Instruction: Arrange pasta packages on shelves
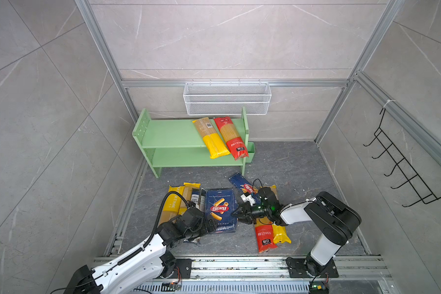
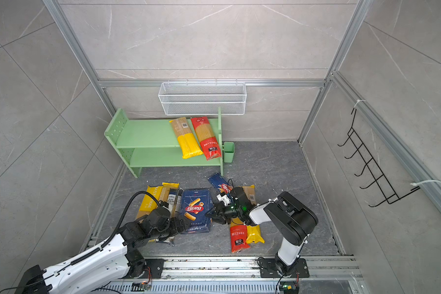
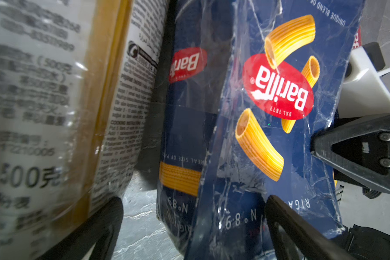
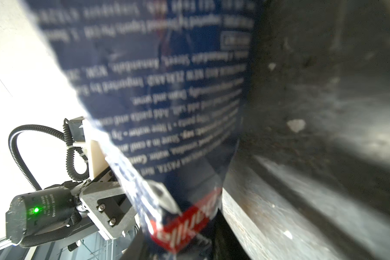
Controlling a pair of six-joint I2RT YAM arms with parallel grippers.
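A navy Barilla rigatoni bag (image 1: 220, 210) lies between my two grippers. My right gripper (image 1: 241, 213) is shut on its right edge; the bag fills much of the right wrist view. My left gripper stands open at the bag's lower left, one finger over the bag, the other by a printed pasta pack (image 3: 65, 86). Yellow packs (image 1: 173, 201) lie at left; red and yellow packs (image 1: 265, 239) lie under the right arm, with another blue pack (image 1: 240, 182) behind. A yellow pack (image 1: 213, 142) and a red pack (image 1: 232, 139) rest on the shelf's top level at right.
The green shelf (image 1: 169, 130) stands at the back, with its top left and visible lower level bare. A green bin (image 2: 228, 153) sits beside it. A wire basket (image 1: 226, 98) hangs on the back wall, a black hook rack (image 1: 401, 171) on the right wall.
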